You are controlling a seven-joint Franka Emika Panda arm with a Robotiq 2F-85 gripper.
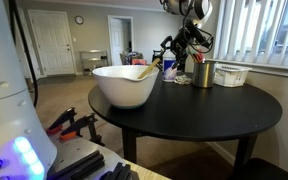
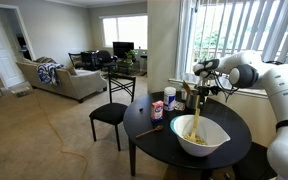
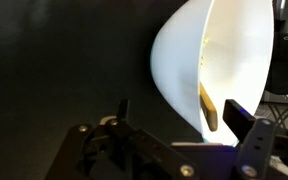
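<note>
A white bowl [image 1: 124, 87] stands near the edge of the dark round table [image 1: 199, 115]. Light brown contents [image 2: 196, 139] show inside it. A wooden utensil [image 2: 196, 122] leans in the bowl, its handle rising over the rim; in the wrist view the end of that handle [image 3: 208, 106] appears near the right finger. My gripper [image 1: 168, 50] is above the table, beyond the bowl and higher than its rim. From the wrist, the gripper looks open, with its fingers spread apart and nothing held.
A metal canister [image 1: 203, 74] with utensils and a white basket [image 1: 230, 75] stand toward the window side. A pink carton [image 2: 157, 110] and a white container [image 2: 170, 95] are on the table's far side. The front of the table's right half is clear in exterior view 1.
</note>
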